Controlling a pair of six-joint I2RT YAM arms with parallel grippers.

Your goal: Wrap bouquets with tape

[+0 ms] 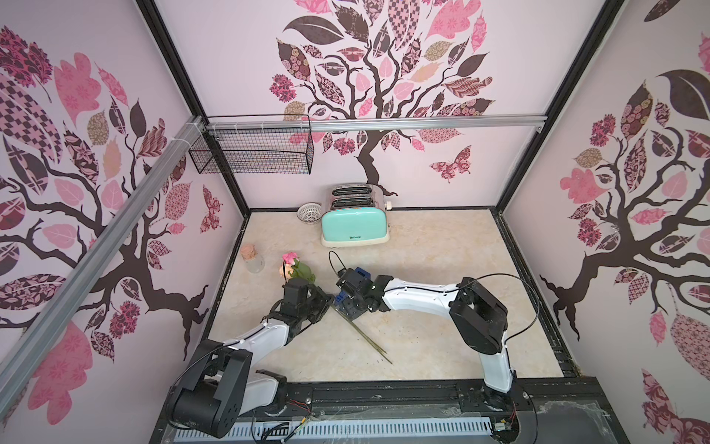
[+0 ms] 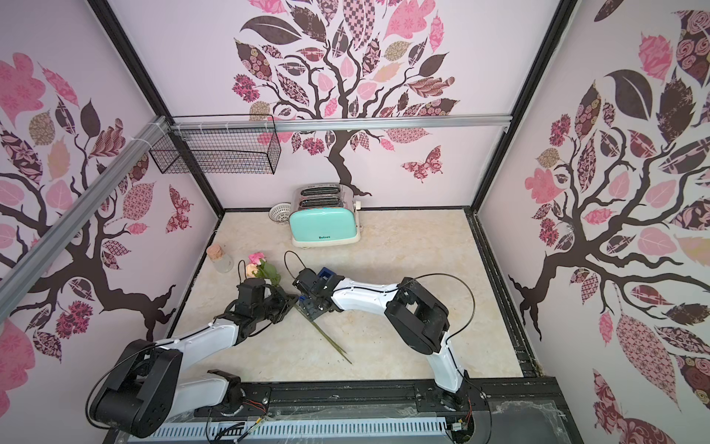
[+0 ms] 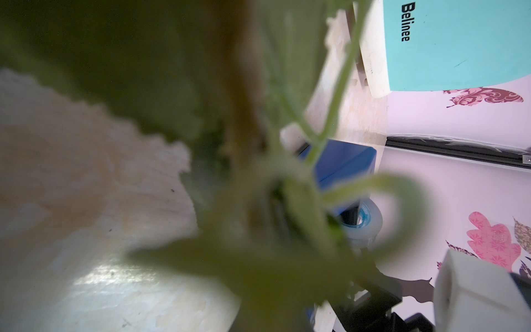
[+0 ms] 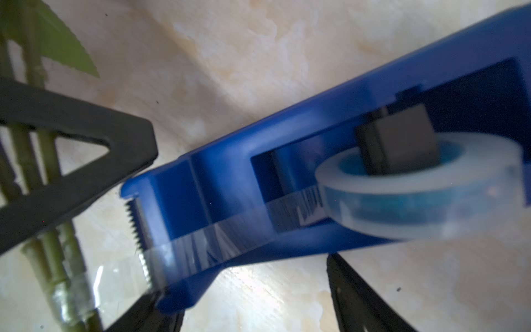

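Observation:
Pink and peach flowers [image 1: 290, 264] with green leaves lie left of centre in the top left view. Their long stems [image 1: 368, 339] run down to the right. My left gripper [image 1: 325, 300] is shut around the stems below the leaves; in the right wrist view its dark finger [image 4: 105, 138] crosses over them. Leaves and stems blur most of the left wrist view. A blue tape dispenser [image 4: 221, 171] lies beside the stems. From its roll [image 4: 420, 188], a clear tape strip [image 4: 210, 246] passes the toothed edge onto the stems. My right gripper stands part open by the dispenser, fingers apart.
Behind stands a turquoise toaster [image 1: 355, 225] with a small white basket [image 1: 309, 213] beside it. A corked glass jar [image 1: 253, 259] is at the left. The right side of the table is clear.

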